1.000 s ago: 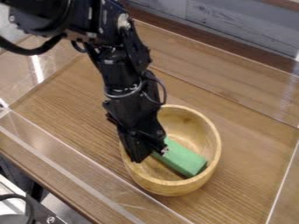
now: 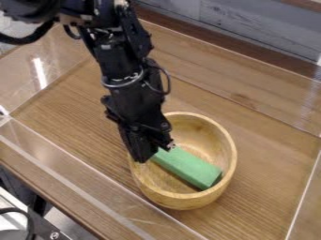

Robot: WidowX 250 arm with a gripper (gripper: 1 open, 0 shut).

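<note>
The black robot arm reaches down from the top left, its gripper (image 2: 145, 146) at the left inner side of a light wooden bowl (image 2: 211, 197). A green block (image 2: 190, 168) lies in the bowl, to the right of the gripper. The fingertips are dark and small, so what is between them is hard to see; the gripper looks shut.
The wooden table (image 2: 251, 94) has free room to the right and behind the bowl. Its near left edge runs diagonally across the lower left, with cables beyond it. A grey wall stands at the back.
The gripper has risen slightly from lower at the bowl's left side. The bowl and green block look unmoved.
</note>
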